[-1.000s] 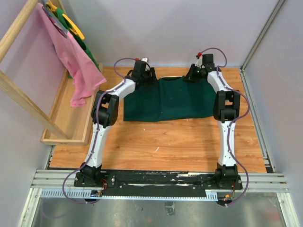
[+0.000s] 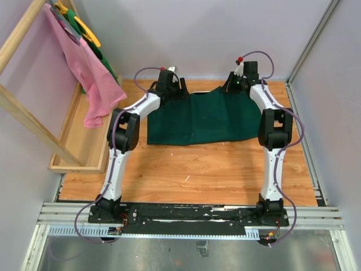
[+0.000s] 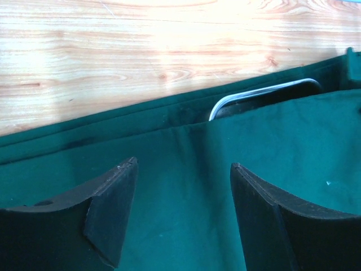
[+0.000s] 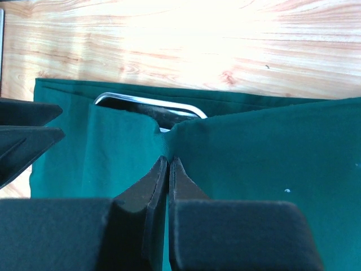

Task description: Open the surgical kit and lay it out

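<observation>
A dark green cloth [image 2: 209, 123] lies spread on the table, its upper layer folded back short of the far edge of the layer below. In the right wrist view my right gripper is shut on a raised pinch of the upper green layer. Between the layers shows the silvery rim of a metal tray [image 4: 148, 101]; most of the tray is hidden under cloth. My left gripper stands open above the cloth's left part, with only cloth below the gap between its fingers. The same tray's rim curves ahead of it in the left wrist view.
A wooden rack [image 2: 67, 161] with a pink cloth [image 2: 93, 84] hanging from it stands at the left. Bare table [image 2: 192, 175] stretches between the green cloth and the arms' bases. A pale wall rises behind the table's far edge.
My right gripper has moved up, its pads now closer together on the cloth, and the pinched layer has risen with it.
</observation>
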